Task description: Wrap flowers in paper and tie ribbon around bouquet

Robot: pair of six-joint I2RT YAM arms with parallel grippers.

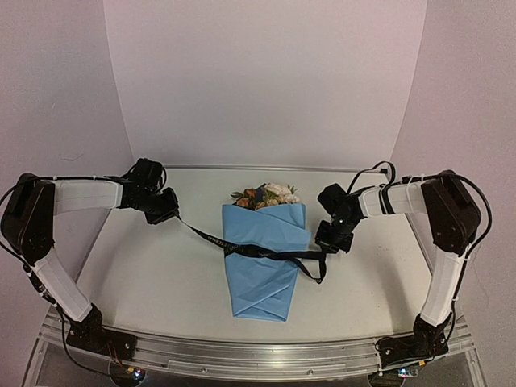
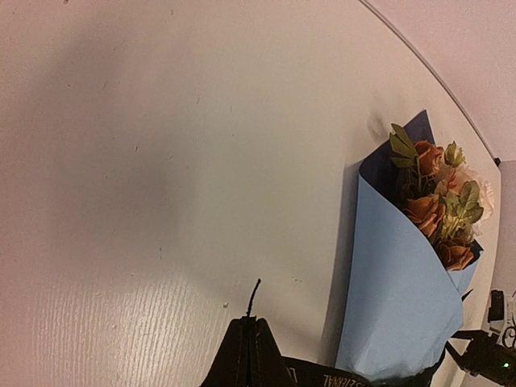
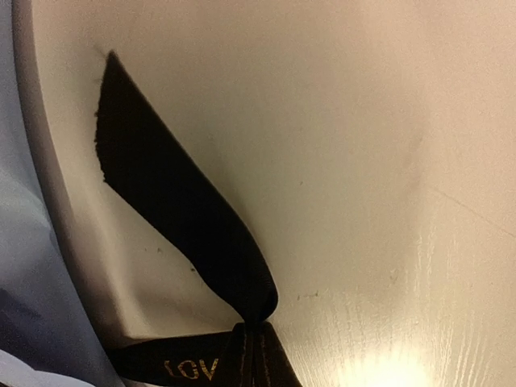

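Note:
The bouquet of fake flowers (image 1: pixel 266 196) lies in blue wrapping paper (image 1: pixel 262 286) at the middle of the table. Across the paper runs a black ribbon (image 1: pixel 210 239) with gold lettering, gathered over the front. My left gripper (image 1: pixel 177 216) is shut on the ribbon's left end, left of the bouquet; a short tip pokes out past its fingers in the left wrist view. On the right side, my right gripper is shut on the other part of the ribbon, whose loose cut tail (image 3: pixel 173 177) sticks out beyond the fingertips. How the ribbon crosses at the front is unclear.
The white tabletop (image 1: pixel 145 282) is bare on both sides of the bouquet. A metal rail (image 1: pixel 250 355) runs along the front edge, and pale walls close in the back and sides.

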